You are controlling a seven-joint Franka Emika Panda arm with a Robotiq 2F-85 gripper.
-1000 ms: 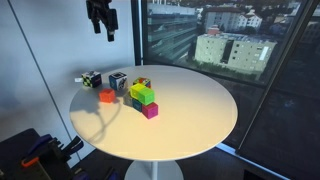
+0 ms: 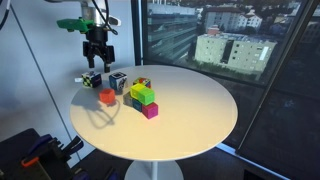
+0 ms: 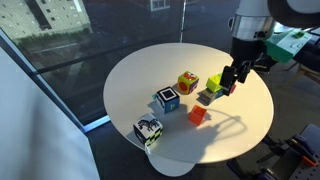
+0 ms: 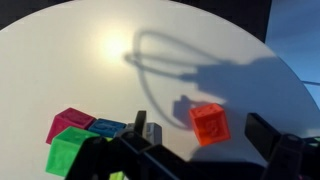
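Note:
My open gripper (image 2: 98,66) hangs above the table's near-left part, fingers spread and nothing held. Below it, on the white tabletop, sits an orange-red block (image 2: 107,96). In the wrist view this block (image 4: 210,125) appears between the two dark fingers, nearer the right one, with the gripper still above it. Exterior view 2 shows the gripper (image 3: 237,80) raised, right of the orange block (image 3: 197,116). A small pile stands apart from that block: yellow-green blocks (image 2: 146,96) on top, a magenta block (image 2: 151,111) and a blue one (image 2: 137,104) lower down.
Three patterned cubes stand near the orange block: one black-and-white (image 3: 148,128), one blue-and-white (image 3: 167,98), one red-and-yellow (image 3: 187,81). The round white table (image 2: 195,110) is bare across its right half. Windows border the table's far side.
Over the last second my gripper has come down from above, toward the tabletop, with a slight shift left in exterior view 1. The blocks and cubes have stayed in place.

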